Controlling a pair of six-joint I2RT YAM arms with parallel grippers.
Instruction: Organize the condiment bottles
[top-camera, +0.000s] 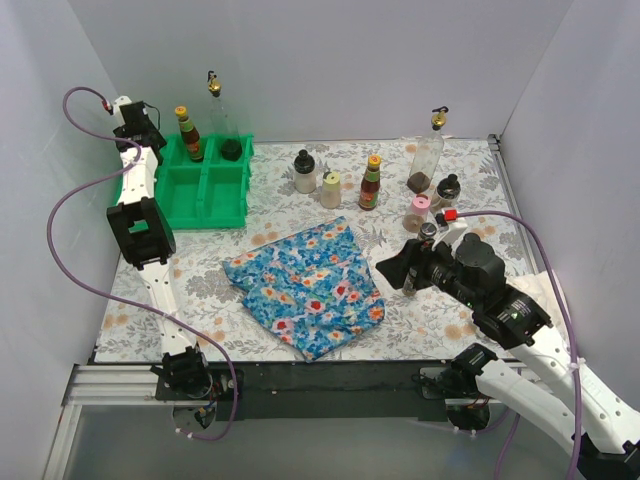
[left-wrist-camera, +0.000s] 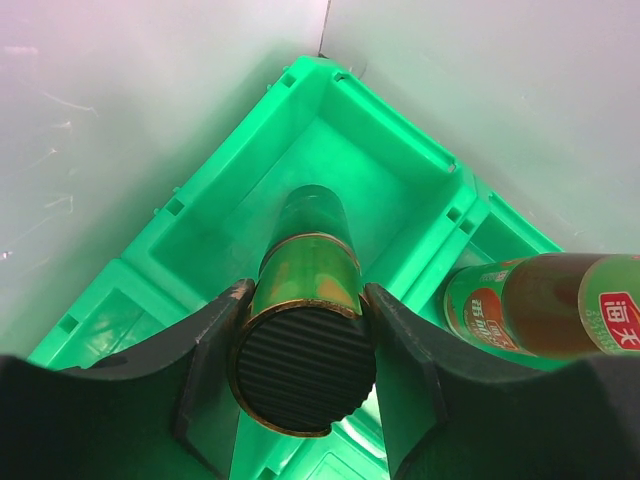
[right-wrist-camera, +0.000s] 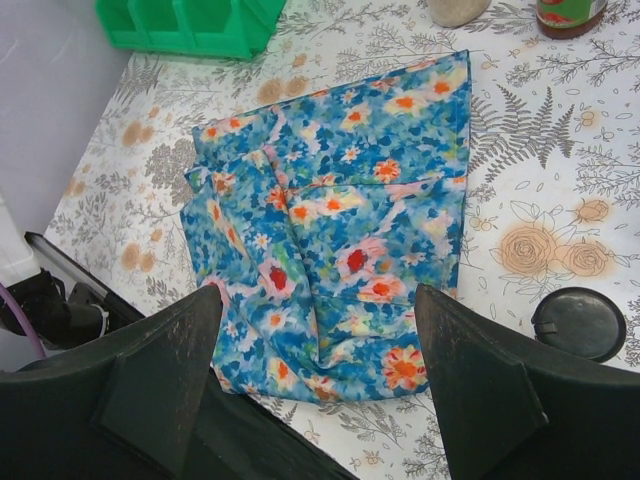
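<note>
My left gripper is over the far-left compartment of the green organizer; in the left wrist view its fingers are around the neck of a capped bottle standing in that compartment, grip tightness unclear. A sauce bottle and glass dispenser occupy neighbouring compartments. My right gripper is open over the right side of the table. Outside the organizer stand a sauce bottle, two glass shakers, a yellow-lidded jar, a pink-lidded jar, another dispenser, and a bottle beneath the right arm.
A blue floral cloth covers the front middle of the table. A pale cloth lies at the right. Walls border the back and sides, close to the left gripper. The table is bare left of the blue cloth.
</note>
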